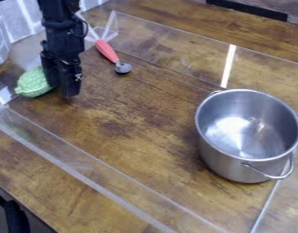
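Note:
My black gripper (64, 84) is low at the upper left, its fingertips down beside a pale green cabbage-like object (33, 83) lying on the wooden table. The gripper partly covers that object; whether it is open or shut on it is hard to see. A red-handled utensil (107, 50) with a metal head lies just behind the gripper, to its right.
A large steel pot (245, 136) with wire handles stands at the right. The middle of the wooden table (138, 155) is clear. Clear strips run along the table's edges.

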